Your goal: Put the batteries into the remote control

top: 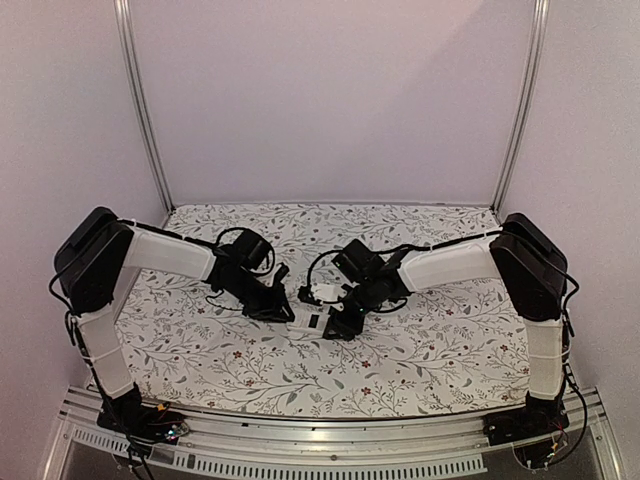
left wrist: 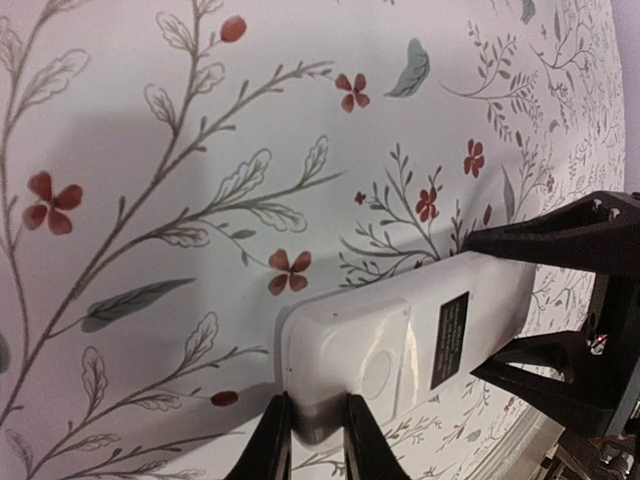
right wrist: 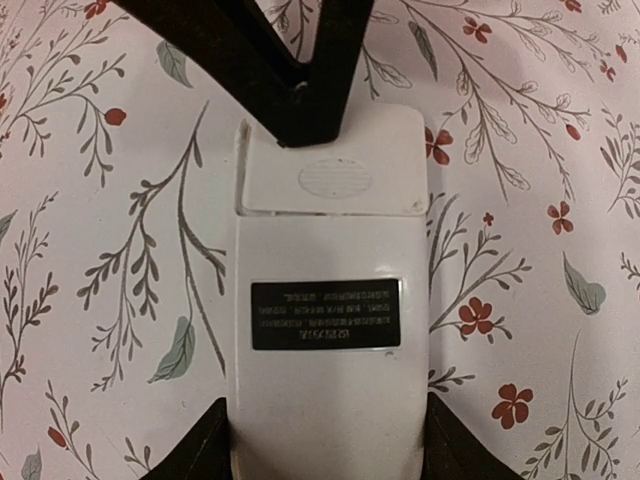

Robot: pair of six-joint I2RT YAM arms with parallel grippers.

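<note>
The white remote control point(top: 309, 320) lies back-up on the floral mat between my grippers, its dark label point(right wrist: 325, 314) showing and its battery cover point(right wrist: 330, 178) at the left end. My right gripper is shut on the remote's body at the opposite end from the cover. My left gripper has its fingertips on the cover end, slightly apart; whether they grip it is unclear. In the right wrist view one dark left finger rests over the cover's edge. I cannot make out any batteries.
The patterned mat point(top: 420, 370) is otherwise clear around the two arms. Pale walls stand at the back and sides, with a metal rail point(top: 333, 440) along the front edge.
</note>
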